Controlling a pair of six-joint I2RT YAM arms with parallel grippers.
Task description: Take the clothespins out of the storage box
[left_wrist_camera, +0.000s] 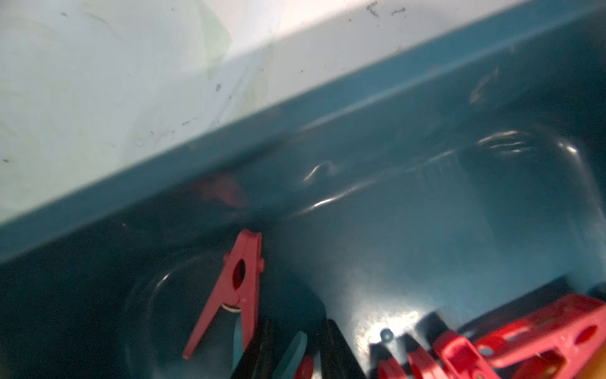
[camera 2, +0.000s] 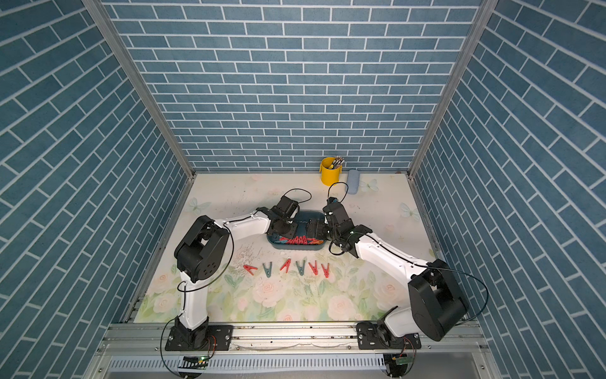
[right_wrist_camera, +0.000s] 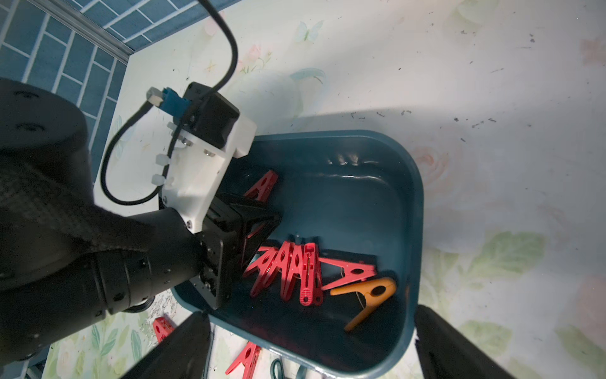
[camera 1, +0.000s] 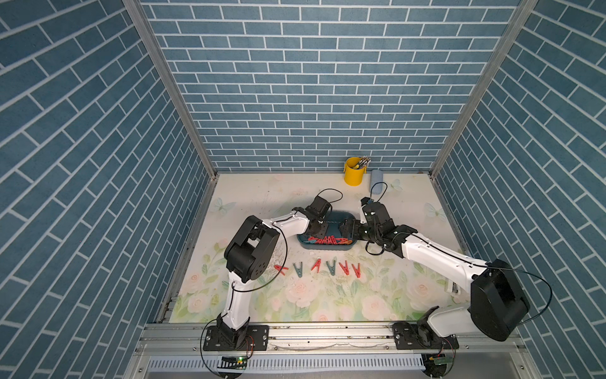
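Note:
The dark teal storage box holds red clothespins, an orange one and, in the left wrist view, a teal one [left_wrist_camera: 290, 357]. My left gripper is down inside it, part open over a teal clothespin, beside a lone red clothespin [left_wrist_camera: 240, 278]; whether it grips anything is unclear. My right gripper stands open above the box's right end. Six clothespins lie in a row on the table before the box, red [camera 1: 356, 270] and grey-teal [camera 1: 298, 268].
A yellow bucket of brushes [camera 1: 353, 171] and a grey-blue cylindrical object [camera 1: 376, 180] stand at the back. The table [camera 1: 246, 192] is clear at back left. Both arms crowd closely over the box.

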